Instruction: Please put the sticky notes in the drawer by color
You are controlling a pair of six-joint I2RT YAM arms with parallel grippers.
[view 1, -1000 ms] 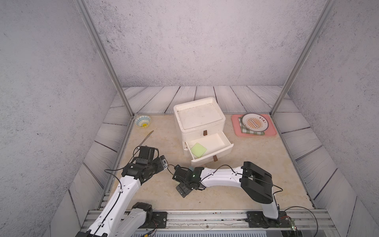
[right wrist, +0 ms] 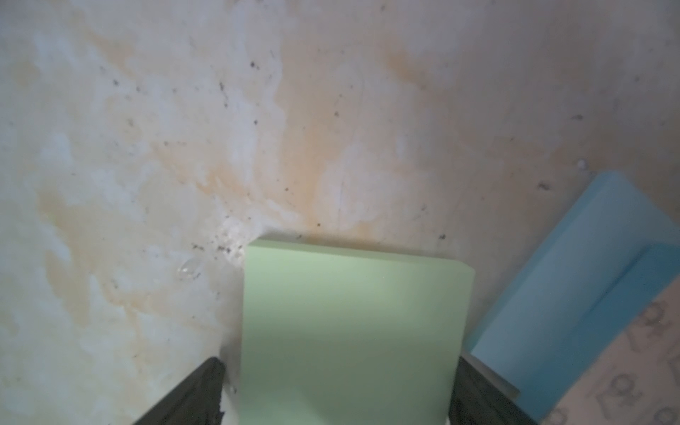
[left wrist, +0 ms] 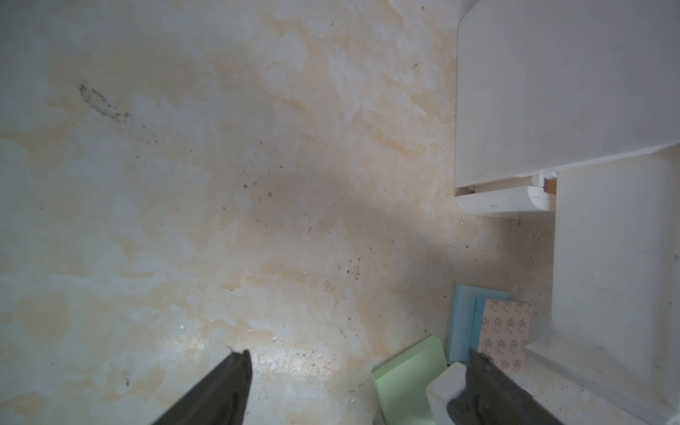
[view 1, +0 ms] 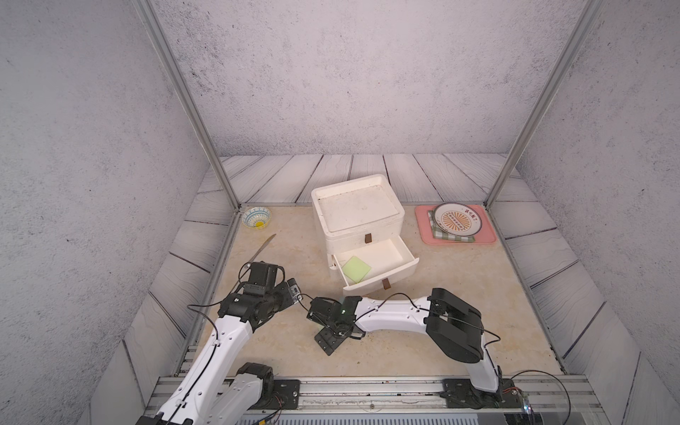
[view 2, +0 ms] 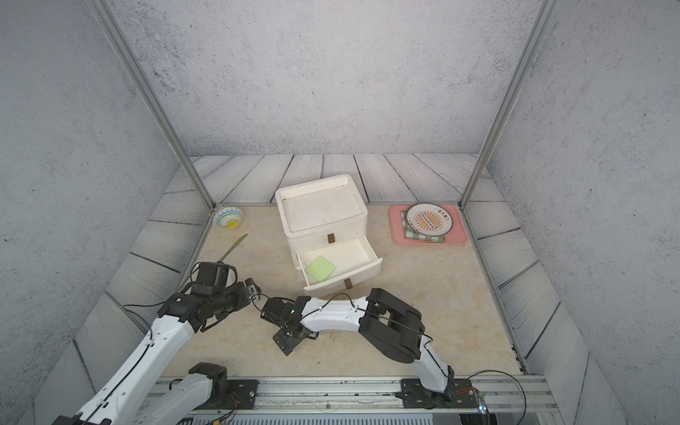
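Observation:
A white drawer unit [view 1: 357, 205] stands mid-table, its lower drawer [view 1: 396, 256] pulled out and holding a light green square [view 1: 355, 267]. In the left wrist view, a green sticky-note pad [left wrist: 403, 379], a blue one [left wrist: 464, 311] and a patterned pink one [left wrist: 504, 326] lie on the table beside the unit. My left gripper is open above the table, left of the unit. My right gripper is low in front of the drawer, part open, its blurred fingers either side of the green pad [right wrist: 350, 326]; whether they touch it is unclear.
A bowl [view 1: 256, 218] sits at the back left, a knife [view 1: 265, 246] near it. A pink board [view 1: 488, 230] with a plate [view 1: 457, 219] and checked cloth is at the back right. Table space is clear right of the drawer.
My right arm has shifted slightly left and toward the near edge over the last second. My left arm is unchanged.

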